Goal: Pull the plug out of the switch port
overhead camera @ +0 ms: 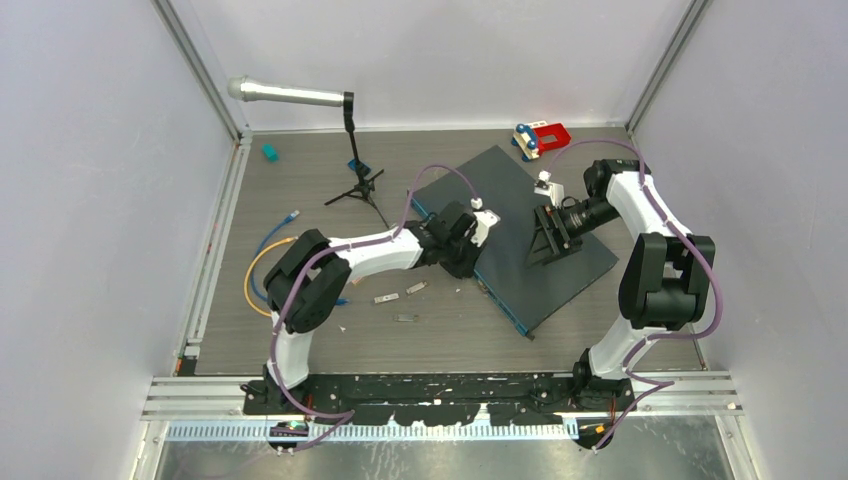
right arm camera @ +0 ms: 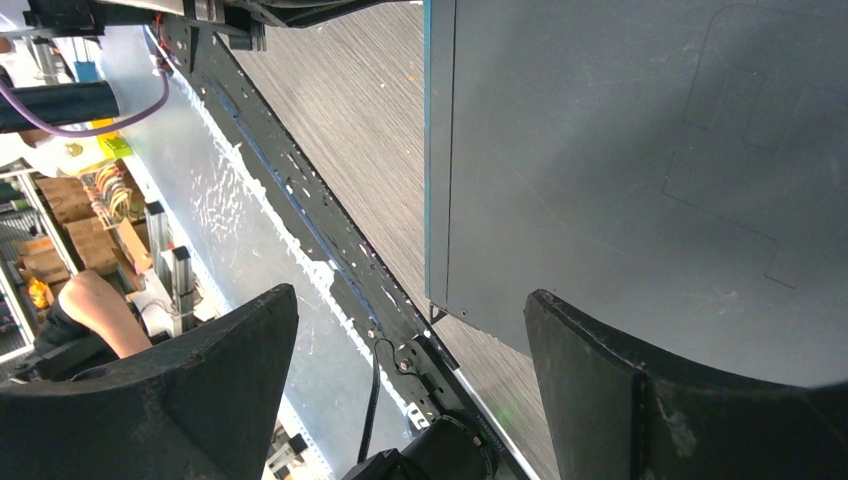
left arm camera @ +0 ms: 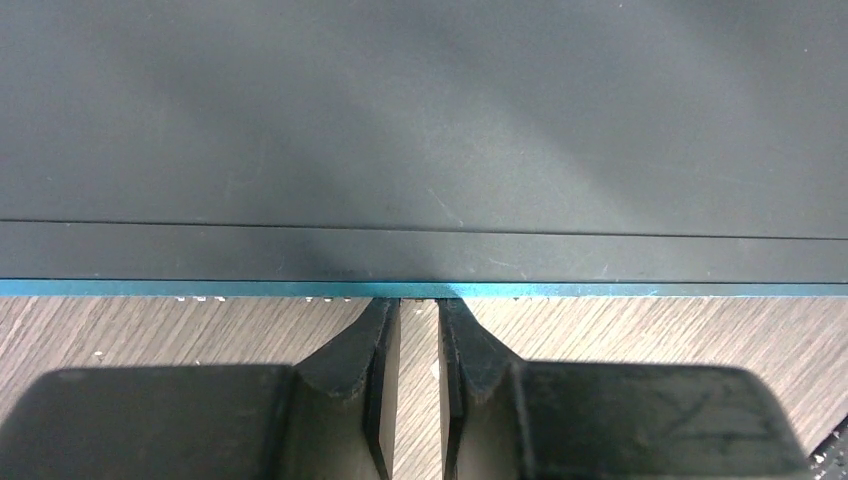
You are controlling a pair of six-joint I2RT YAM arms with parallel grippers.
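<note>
A large dark grey switch (overhead camera: 520, 290) with a blue edge (left arm camera: 200, 288) lies angled on the table. My left gripper is at that edge, its fingertips close together under the rim with a narrow gap between them; whether a plug is there is hidden. No plug shows clearly in the port edge. My right gripper hangs open over the switch's right part, nothing between its fingers.
Blue and yellow cables (overhead camera: 254, 270) lie at the left, small metal pieces (overhead camera: 385, 298) below the left arm. A tripod (overhead camera: 362, 188) stands at the back, a red and white toy (overhead camera: 550, 138) at back right.
</note>
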